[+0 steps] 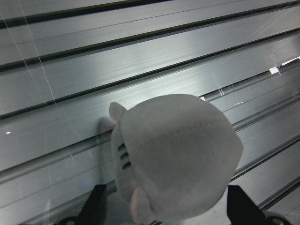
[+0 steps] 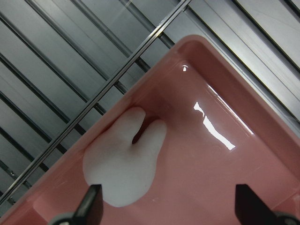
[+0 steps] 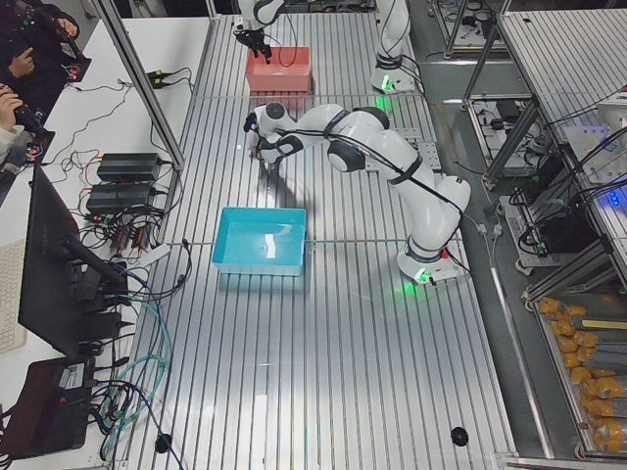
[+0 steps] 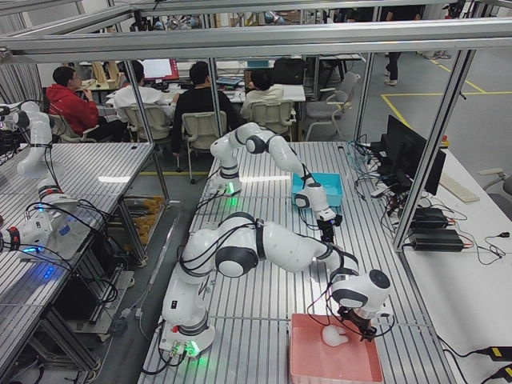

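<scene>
A white plush toy point(image 1: 176, 150) with small ears and dark stripes lies on the grooved metal table, between the open fingers of my left gripper, which is low over it at the middle back of the camera left view. The pink bin point(image 2: 201, 168) holds a white rabbit-shaped plush point(image 2: 117, 173) against one wall. My right gripper stands open above that bin, nothing between its fingers.
A teal bin point(image 3: 260, 245) stands empty on the table in front of the left gripper. Monitor, power units and cables point(image 3: 137, 196) crowd the left side. The table's near half is largely clear.
</scene>
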